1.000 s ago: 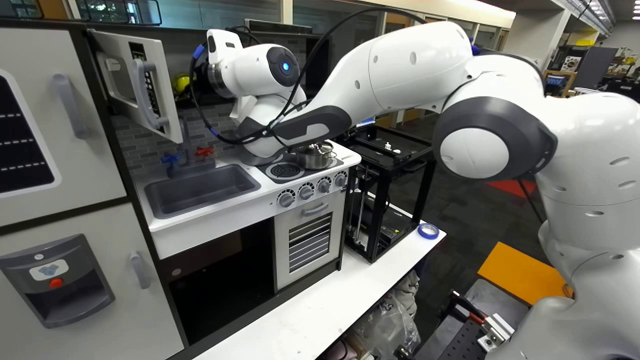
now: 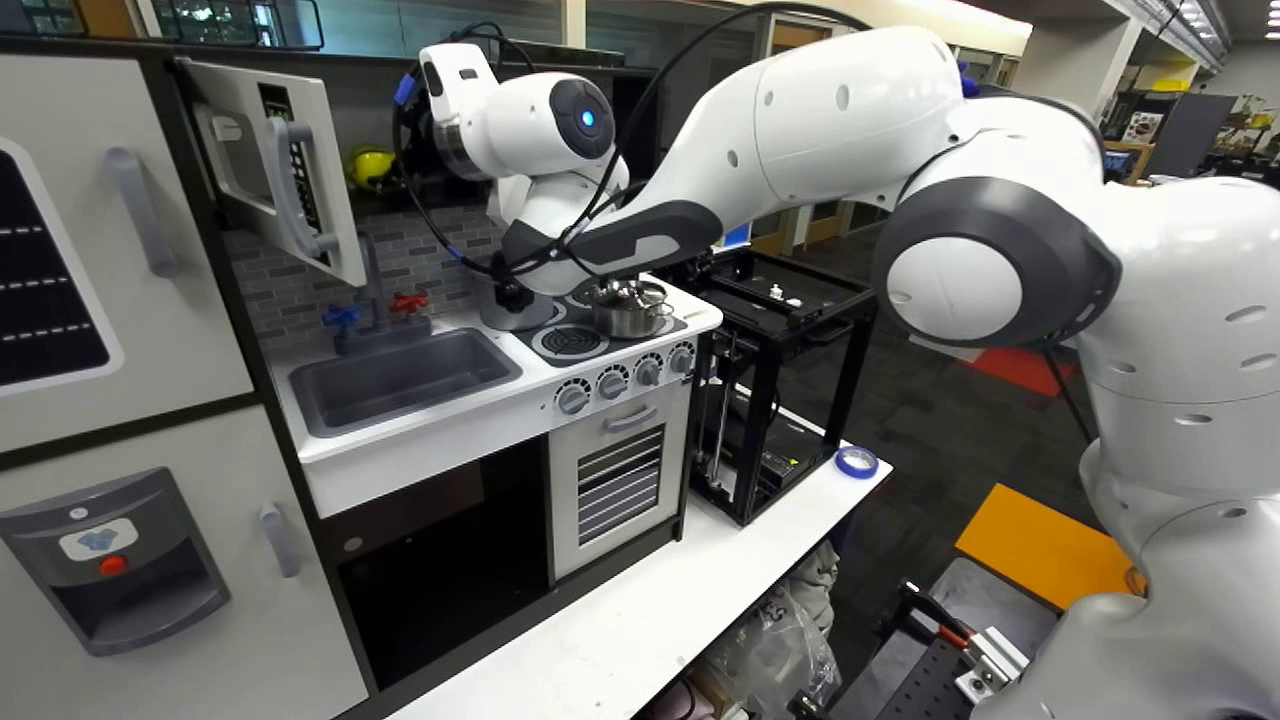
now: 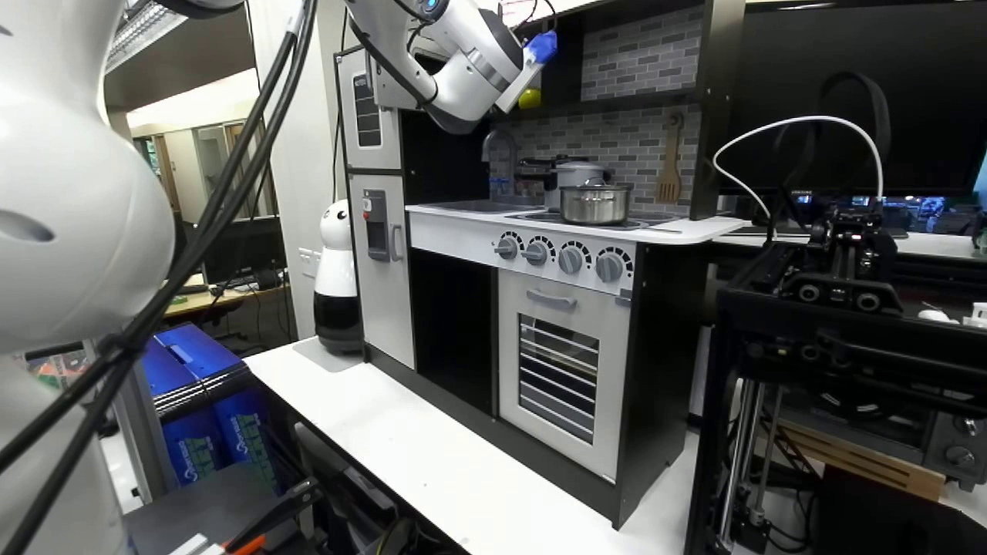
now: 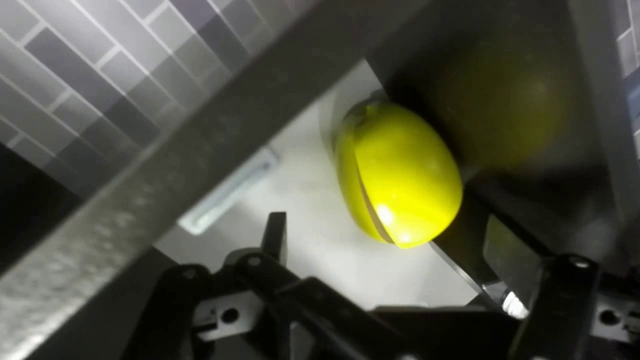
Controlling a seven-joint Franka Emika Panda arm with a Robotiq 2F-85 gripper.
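A glossy yellow rounded object (image 4: 408,174) with a dark slit sits inside a cabinet with a pale floor (image 4: 312,222). It also shows as a small yellow shape (image 2: 372,166) behind the swung-open cabinet door (image 2: 270,150), and as a yellow spot (image 3: 529,98) beside the wrist in the second exterior view. My gripper is open, its dark fingers (image 4: 276,234) spread wide at the lower left and lower right of the wrist view. The yellow object appears ahead of the gap, not gripped. In the exterior views the arm's wrist hides the fingers.
A grey bar (image 4: 156,156) crosses the wrist view diagonally near the camera. Below the arm are a sink (image 2: 402,378), a tall faucet (image 2: 372,288) and a metal pot (image 2: 630,310) on the stove. A dark reflective panel (image 4: 528,120) stands right of the yellow object.
My arm's wrist has moved slightly up and to the right in the first exterior view. More of the yellow object shows beside it. The door and pot look unmoved.
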